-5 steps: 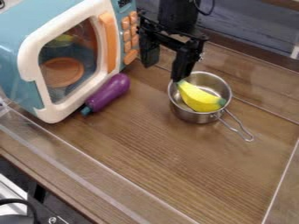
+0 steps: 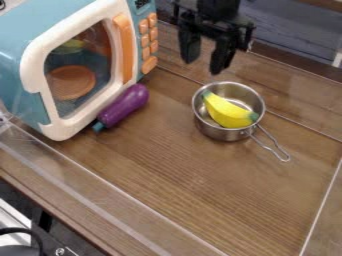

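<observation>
The black gripper (image 2: 206,52) hangs open at the top, behind and above a steel pot (image 2: 214,125), with nothing visible between its fingers. A yellow banana (image 2: 230,112) lies inside the pot, whose wire handle points to the lower right. A purple eggplant (image 2: 123,106) lies on the wooden counter, left of the pot, beside the toy microwave.
The toy microwave (image 2: 40,60), blue and white with orange buttons, fills the upper left, an orange round item seen through its door. The middle and front of the counter (image 2: 187,200) are clear. A black cable lies at the bottom left.
The gripper has moved up and back, away from over the pot. The pot, banana and eggplant have not visibly moved.
</observation>
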